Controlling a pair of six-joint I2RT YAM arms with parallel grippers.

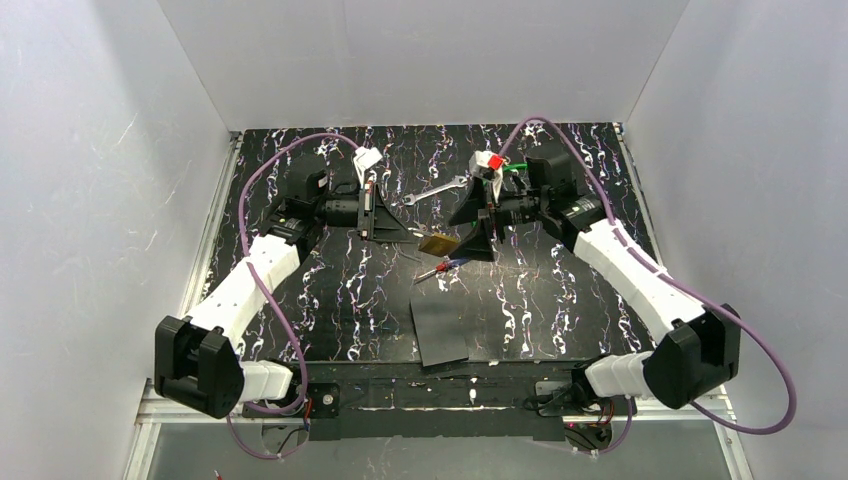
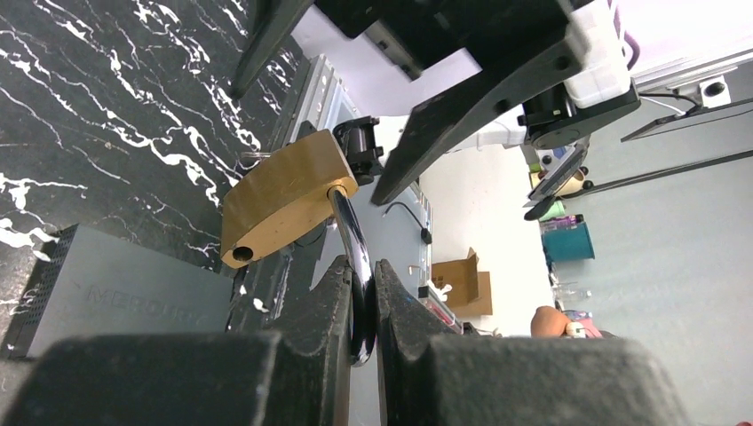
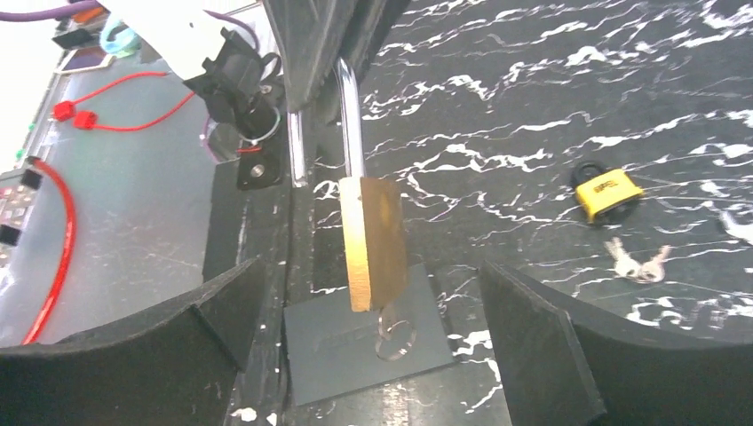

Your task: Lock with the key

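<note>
A brass padlock [image 1: 438,244] hangs in the air between the arms. My left gripper is shut on its steel shackle [image 2: 353,244]. The shackle stands open: an empty hole shows in the body in the left wrist view, and the shackle's free end [image 3: 297,151] is outside the body in the right wrist view. A wire ring [image 3: 391,344] dangles below the padlock's lower end. A bit of silver metal [image 2: 255,155] shows behind the body, probably the key; most of it is hidden. My right gripper [image 1: 466,234] is open, its fingers spread to either side of the padlock's lower end.
A grey box [image 1: 438,328] lies near the front edge below the padlock. A screwdriver [image 1: 438,270] and a wrench [image 1: 435,190] lie on the marbled table. Farther off are a yellow padlock [image 3: 608,192] and loose keys [image 3: 638,264]. The table's sides are mostly clear.
</note>
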